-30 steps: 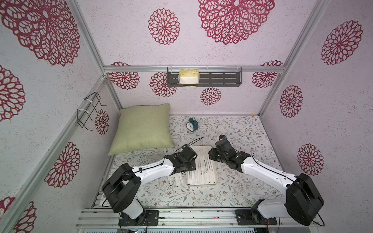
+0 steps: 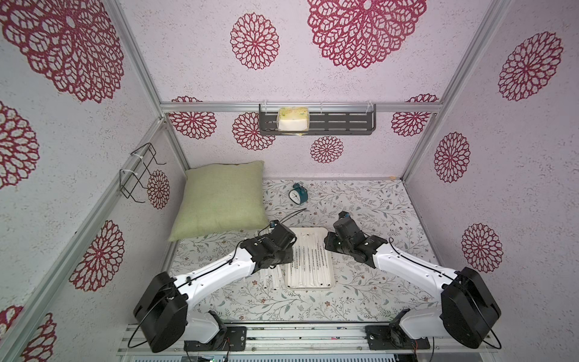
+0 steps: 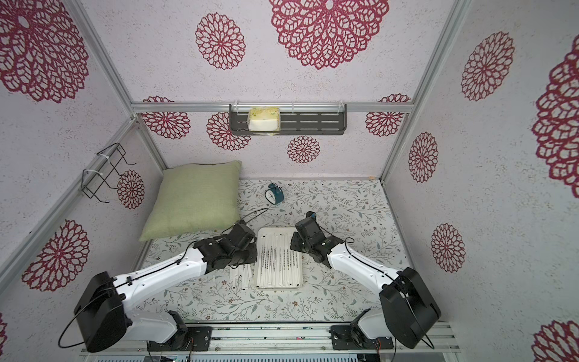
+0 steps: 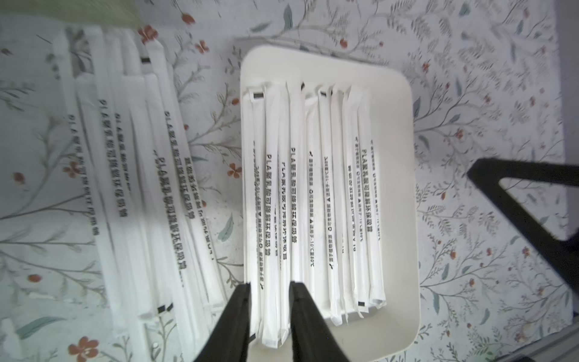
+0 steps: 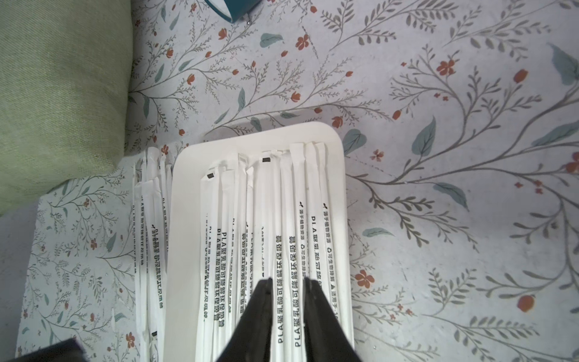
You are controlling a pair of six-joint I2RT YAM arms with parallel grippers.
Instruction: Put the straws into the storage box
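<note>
The white storage box [image 4: 395,253] lies on the table between my arms. Inside it, several paper-wrapped white straws [image 4: 328,181] lie side by side lengthwise, with a bare strip along the right in the left wrist view. To the left of the box, more loose straws [image 4: 150,199] rest on the cloth. My left gripper is open by a narrow gap above the left part of the box, holding nothing; straws show beneath its fingertips. My right gripper, also slightly open and empty, hovers over the box's right side.
A green cushion [image 2: 223,196] sits behind the loose straws, and a teal alarm clock [image 2: 298,193] stands farther back. Right of the box, the flowered cloth [image 5: 458,241] is clear. High on the back wall hangs a dark shelf [image 2: 343,123] bearing a packet [image 2: 293,119].
The left gripper has risen leftward. The box has shifted slightly left. The right arm has barely moved.
</note>
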